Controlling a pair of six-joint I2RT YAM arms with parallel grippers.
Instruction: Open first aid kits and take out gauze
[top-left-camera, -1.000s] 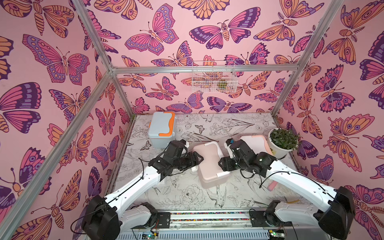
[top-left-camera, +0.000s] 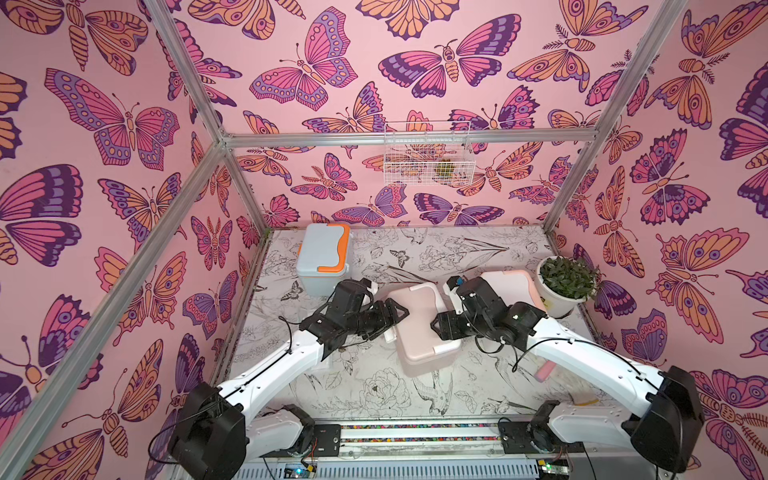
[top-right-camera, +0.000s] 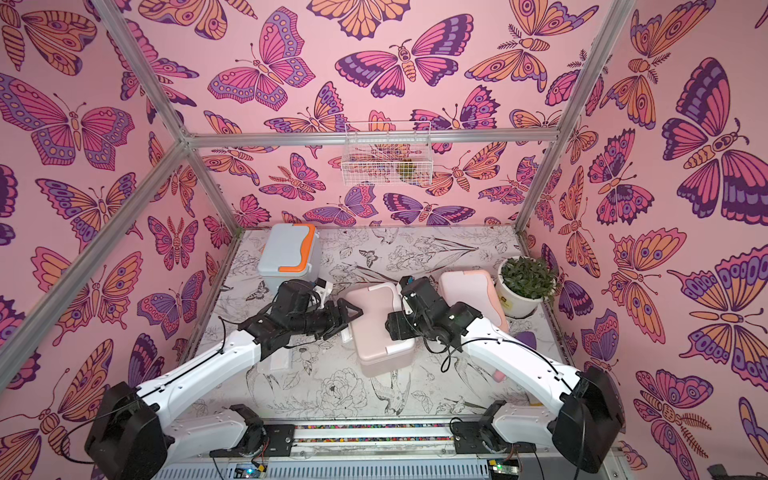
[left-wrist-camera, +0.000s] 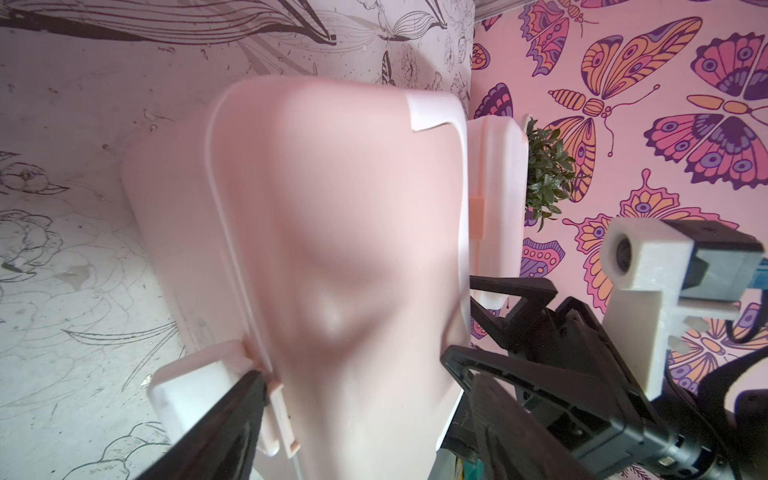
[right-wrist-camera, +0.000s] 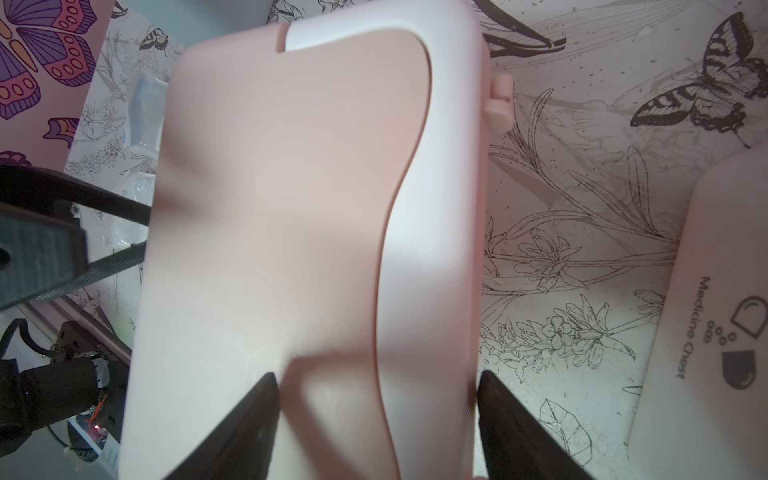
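A pink first aid kit (top-left-camera: 417, 328) with a white handle set into its lid stands closed at the table's centre. My left gripper (top-left-camera: 392, 312) is at its left side, part open, fingertips at a white latch (left-wrist-camera: 192, 400). My right gripper (top-left-camera: 444, 324) is at the kit's right side, shut on the lid's white handle edge (right-wrist-camera: 424, 264). A second pink kit (right-wrist-camera: 704, 320), labelled "Medicine Chest", stands to the right.
A grey box (top-left-camera: 320, 256) with an orange handle stands at back left. A potted plant (top-left-camera: 566, 280) sits at the right edge. A wire basket (top-left-camera: 428, 164) hangs at the back. The rear middle of the table is clear.
My right gripper has shifted slightly left onto the kit's lid, and my left gripper has moved a little to the back and right. The kit looks unmoved.
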